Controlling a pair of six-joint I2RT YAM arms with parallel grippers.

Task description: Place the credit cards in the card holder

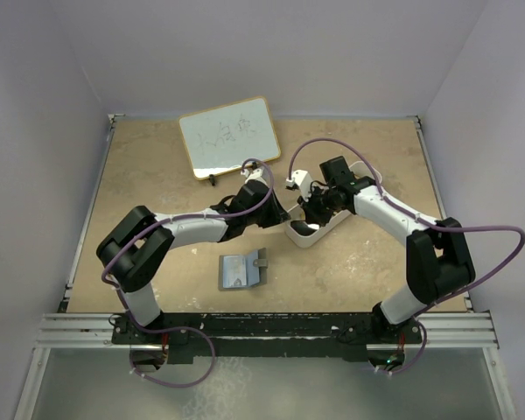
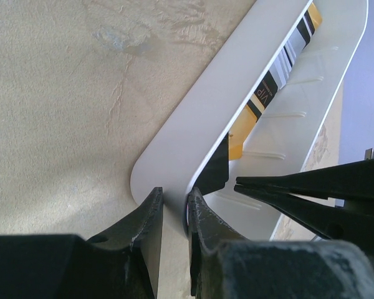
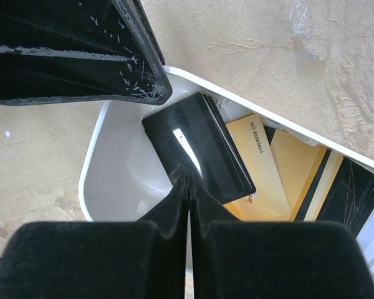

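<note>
A long white box (image 3: 101, 163) holds several cards. In the right wrist view a dark card (image 3: 202, 140) lies in its near end, with more card edges along its side, partly covering a gold card (image 3: 260, 168). Just above the dark card, my right gripper is shut, nothing between its fingers. The left gripper is shut on the box's wall at that end, one finger outside and the other inside. A small open grey-blue case (image 1: 243, 269) lies on the table in the top view; I cannot tell whether it is the card holder.
Further along the box lie black, gold and striped cards (image 2: 267, 89), partly hidden by its wall. At the back of the table rests a white board (image 1: 230, 137), with a small black object (image 1: 213, 180) by its lower edge. The table's left side is clear.
</note>
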